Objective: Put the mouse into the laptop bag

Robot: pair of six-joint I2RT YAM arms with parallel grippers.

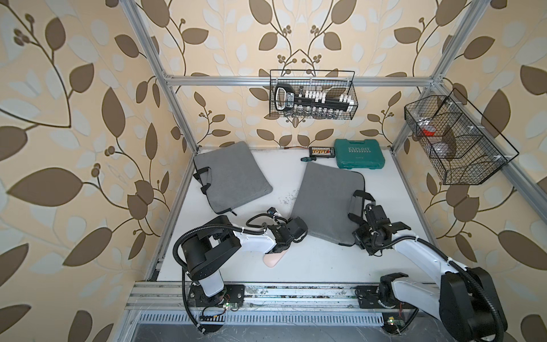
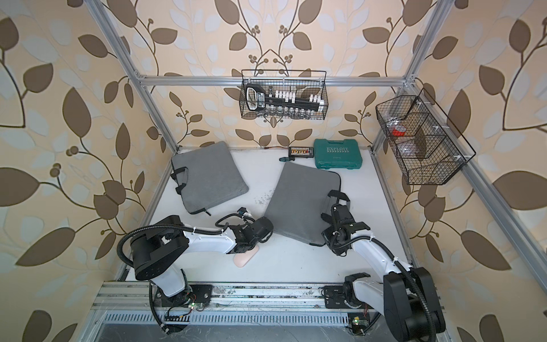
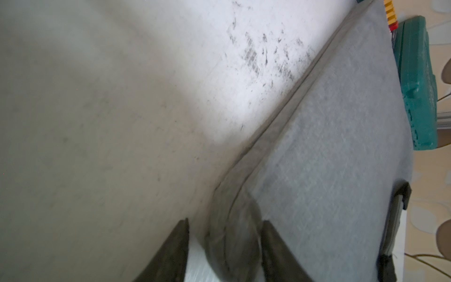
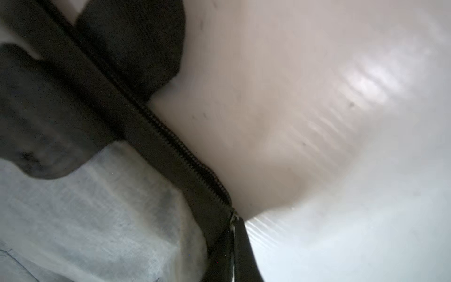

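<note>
The grey laptop bag (image 1: pixel 324 199) lies on the table, its handles and zip at the right. My left gripper stands part open at the bag's near-left corner, which is between its blurred fingertips; contact cannot be told. My right gripper is shut at the dark zipped edge (image 4: pixel 164 155), by the zip's pull. The pink mouse (image 1: pixel 273 259) lies on the table, partly hidden under the left arm in both top views.
A second grey bag (image 1: pixel 230 173) lies back left. A green case (image 1: pixel 359 154) and a small tool set (image 1: pixel 321 152) sit at the back. Wire baskets (image 1: pixel 313 102) hang on the frame. Bare table shows along the front.
</note>
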